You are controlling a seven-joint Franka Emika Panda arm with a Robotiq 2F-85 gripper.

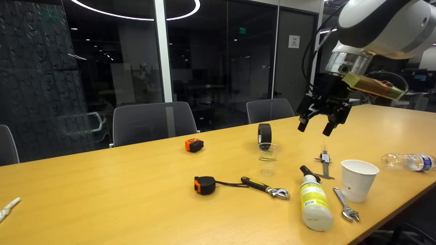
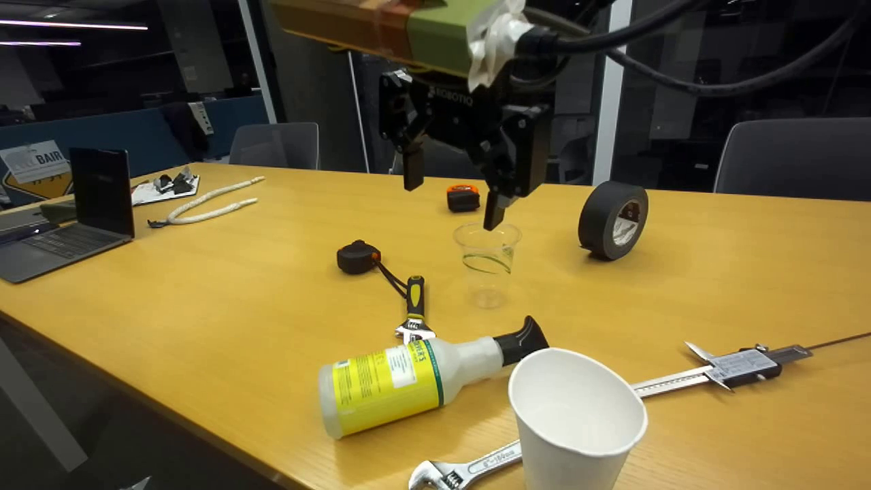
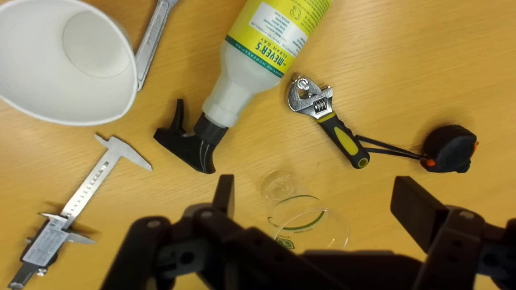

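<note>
My gripper point(image 1: 315, 128) hangs open above the table, its fingers wide apart and nothing between them. In the wrist view a clear plastic cup point(image 3: 309, 229) stands on the table below, seen in the gap between the fingers. The same cup point(image 2: 487, 265) is upright, with a green band, and lies lower than my fingertips. A yellow-labelled spray bottle point(image 2: 392, 384) rests on its side. Close by stands a white paper cup point(image 1: 359, 179), upright and empty inside as the wrist view shows. A digital caliper point(image 3: 72, 212) lies flat near the bottle's black nozzle.
Around these lie a yellow-black adjustable wrench point(image 3: 333, 125), a silver wrench point(image 1: 346, 206), two tape measures point(image 1: 204, 185), a standing black tape roll point(image 2: 612, 220) and a plastic bottle point(image 1: 408, 161). A laptop point(image 2: 73, 220) and rope point(image 2: 212, 200) sit farther off. The table's left half is mostly clear.
</note>
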